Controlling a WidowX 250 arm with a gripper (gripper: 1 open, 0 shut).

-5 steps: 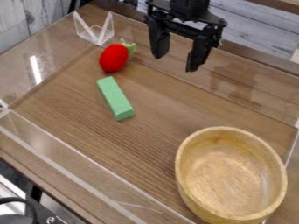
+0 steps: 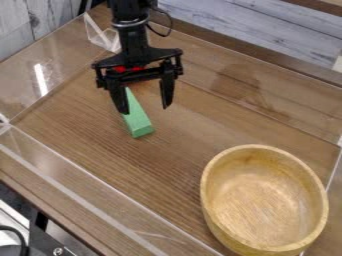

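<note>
My gripper [image 2: 140, 92] is open at the upper left, with its two black fingers spread just above a green block [image 2: 135, 122] lying on the wooden table. The red object behind it is mostly hidden by the gripper. A beige round bowl [image 2: 263, 200] sits at the lower right, apart from the gripper.
A clear plastic item [image 2: 104, 32] is at the back left, partly behind the arm. The right half of the table [image 2: 241, 100] above the bowl is clear. A black cable lies at the bottom left corner beyond the table's edge.
My gripper has moved left and down from the upper middle-right to over the green block, now covering most of the red object. The block and bowl have not moved.
</note>
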